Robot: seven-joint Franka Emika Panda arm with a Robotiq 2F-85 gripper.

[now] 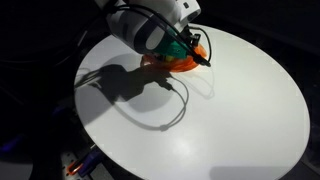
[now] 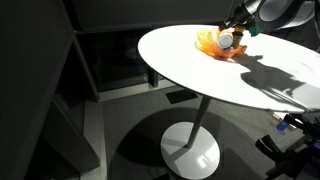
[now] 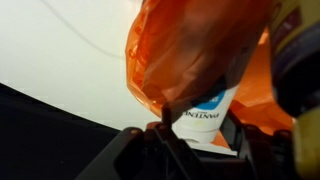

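An orange plastic bag (image 1: 185,64) lies near the far edge of the round white table, largely beneath my arm in exterior view 1. In the wrist view, a white bottle lettered PANTENE (image 3: 205,118) with a blue patch sits between my gripper's (image 3: 201,122) dark fingers, which are shut on it. The orange bag (image 3: 185,50) surrounds the bottle. At the right edge of that view a dark and yellow container (image 3: 298,65) stands close by. Exterior view 2 shows the bag (image 2: 208,43) with a pale round end (image 2: 226,41) beside it.
The white table (image 1: 215,125) is bare over its near and right portions. A cable (image 1: 183,95) loops down from my arm over the surface. The table's rim (image 3: 60,115) runs close by in the wrist view.
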